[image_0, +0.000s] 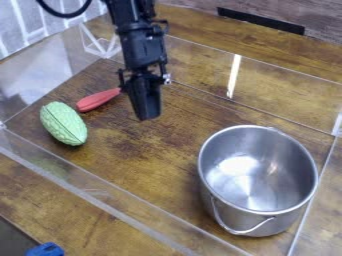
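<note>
My gripper (147, 108) hangs over the wooden table at the upper middle, shut, with nothing seen between its fingers. It is just right of a red elongated object (98, 99), which lies on the table. A pale green ridged vegetable-like object (63, 123) lies at the left. A steel pot (257, 178) with a wire handle stands at the lower right, empty.
A clear walled tray or barrier surrounds the work area on the wooden table (160, 175). A blue object (44, 249) sits at the lower left corner. The middle of the surface is clear.
</note>
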